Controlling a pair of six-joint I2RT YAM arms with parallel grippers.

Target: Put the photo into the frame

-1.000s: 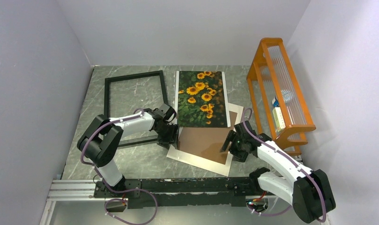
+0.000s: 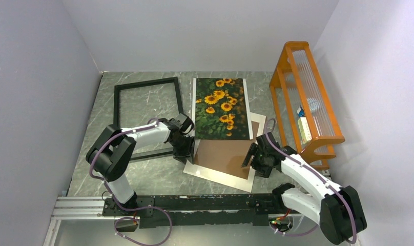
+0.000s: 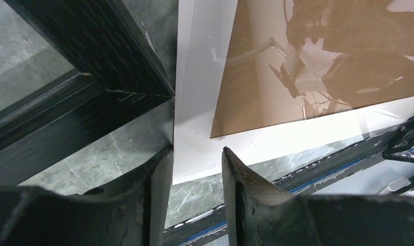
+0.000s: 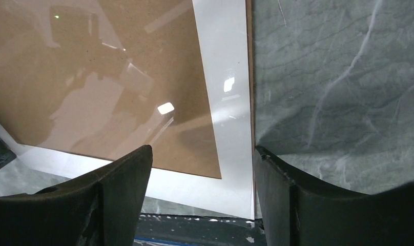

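Note:
A sunflower photo (image 2: 220, 105) with white side borders lies flat, its near end overlapping a brown backing board (image 2: 226, 158) with a pale border. To the left lies the empty black frame (image 2: 146, 82); its near right corner (image 3: 128, 87) sits close beside the board's left edge. My left gripper is open at the board's near left corner, one finger at the edge and the other over the white border. At the near right corner my right gripper stands open wider, with one finger (image 4: 274, 184) against the board's right edge and the other above its surface.
A wooden rack (image 2: 307, 102) with ribbed clear panels stands at the right, holding small boxes. A black rail (image 2: 210, 201) runs along the near side of the marbled tabletop (image 2: 159, 177). Walls enclose the back and sides.
Since about a second ago, the board and the photo on it have shifted very slightly right and toward the near side. The right arm has moved slightly; the left gripper is almost still.

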